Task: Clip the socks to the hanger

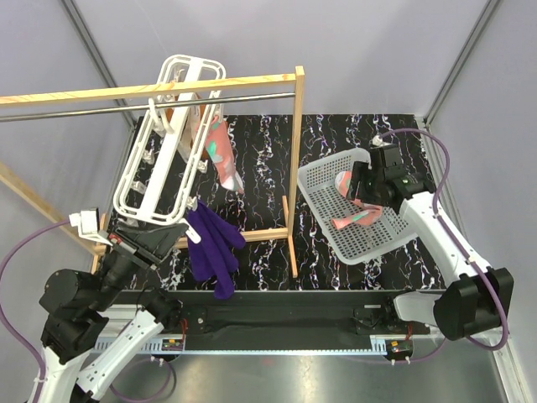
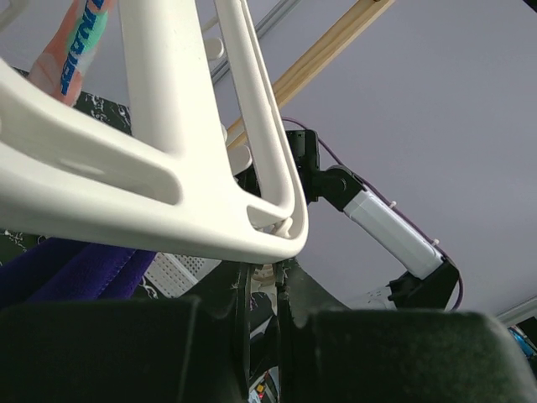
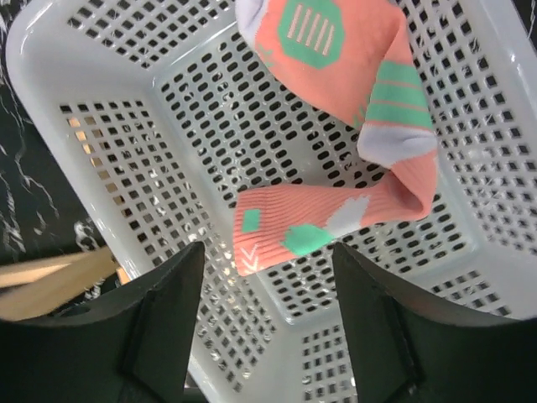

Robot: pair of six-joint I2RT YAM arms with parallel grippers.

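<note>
A white hanger [image 1: 157, 151] with clips hangs from the rail. My left gripper [image 1: 159, 259] is at its near end, shut on the frame's edge; in the left wrist view its fingers [image 2: 243, 311] meet just below the white hanger corner [image 2: 277, 239]. A pink patterned sock [image 1: 223, 155] and a purple sock [image 1: 215, 248] hang from the hanger's right side. Inside the grey basket [image 1: 315, 180] lies a bent pink sock with green and white patches [image 3: 294, 222]. Over it hovers my right gripper, open, its fingertips apart with nothing gripped.
A wooden frame post [image 1: 296, 159] stands between hanger and basket, with its foot [image 1: 290, 239] on the black marbled table. The basket walls [image 3: 92, 193] surround the sock. Bare table shows left of the basket.
</note>
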